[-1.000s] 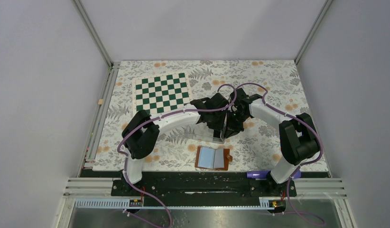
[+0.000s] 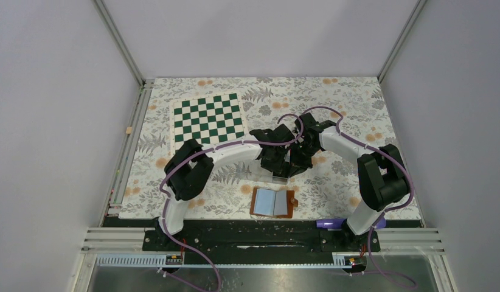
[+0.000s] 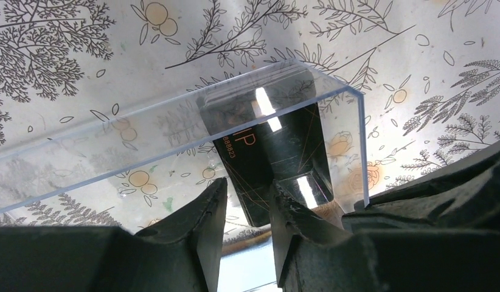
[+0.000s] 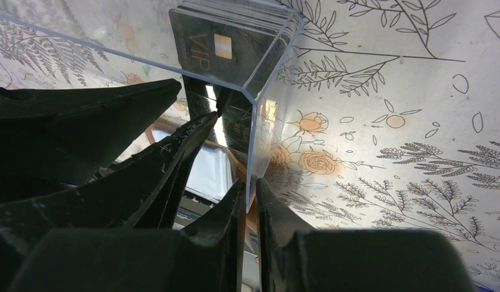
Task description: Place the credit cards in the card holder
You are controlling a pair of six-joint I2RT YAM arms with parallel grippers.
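Observation:
A black VIP credit card (image 3: 296,146) sits in a clear acrylic box (image 3: 95,146), seen in both wrist views. My left gripper is open, its fingertips over the card's lower left part at the box's open side. My right gripper is shut on the box's clear end wall. A brown card holder (image 2: 253,202) with pale blue and grey sleeves lies open on the table below the box in the top view; the wrist views show only part of it.
A green checkerboard (image 2: 205,118) lies at the back left. A purple object (image 2: 328,224) lies at the front right edge. The table's right part is mostly clear around the arm.
My left arm has moved slightly downward in the top view, toward the table's front, over the last second. The right arm shows no visible change.

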